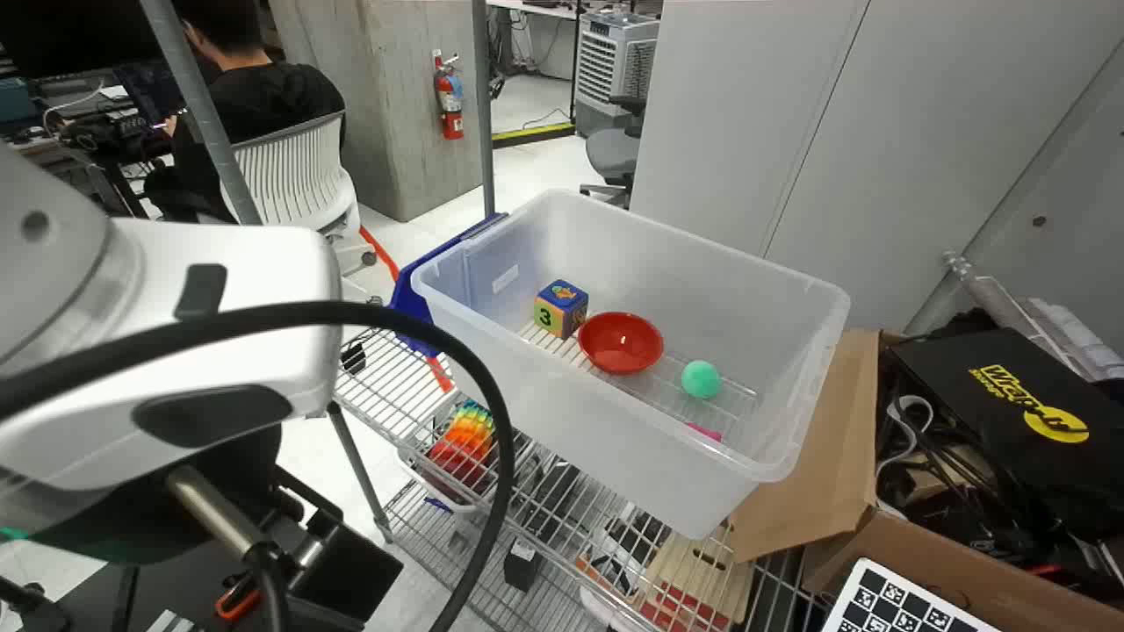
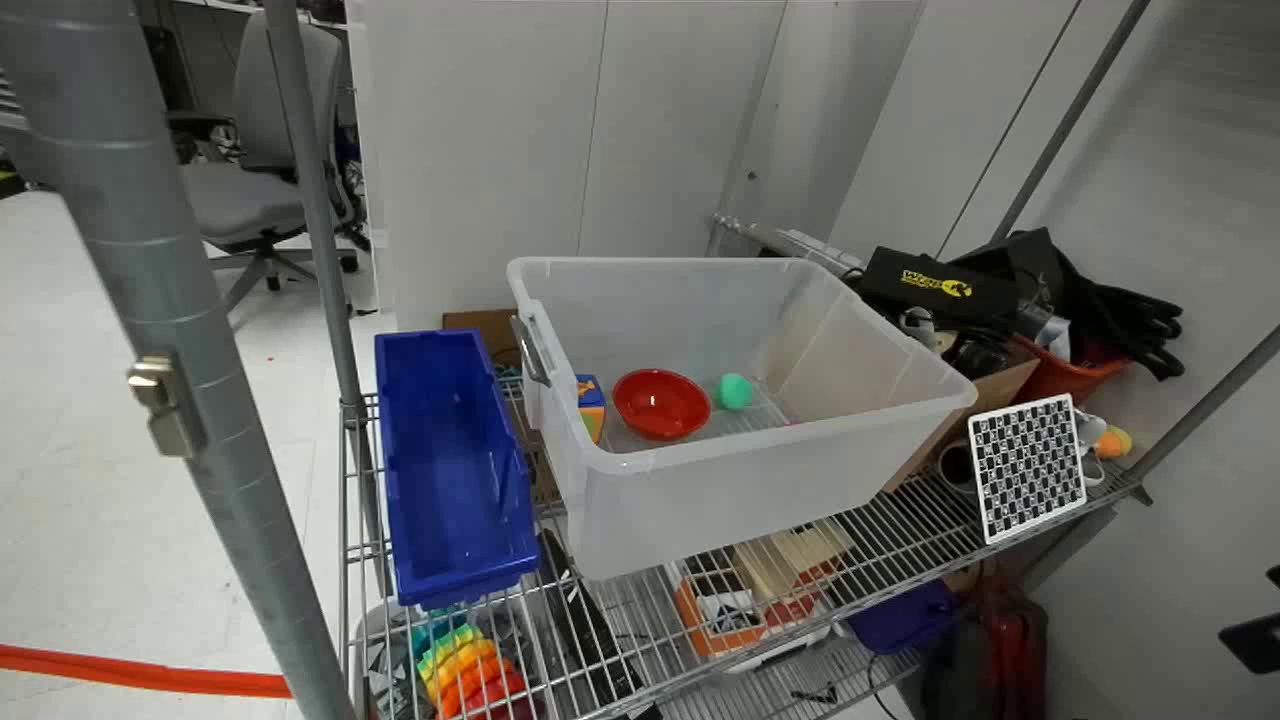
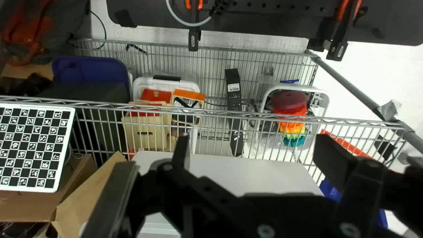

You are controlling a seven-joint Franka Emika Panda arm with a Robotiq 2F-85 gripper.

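Observation:
In the wrist view my gripper stands open, its two black fingers far apart and no object held between them. Below the fingers the pale outside of the clear plastic bin shows, with its inside hidden from this view. The same bin rests on a wire shelf in exterior view 1. Inside it lie a number-block cube, a red bowl, a green ball and a small pink thing partly hidden by the wall. The bowl looks empty.
A blue tray sits left of the bin in exterior view 2. To the right are a cardboard box with black gear and a checkered board. Shelf posts stand at the corners. A cable loops from the arm.

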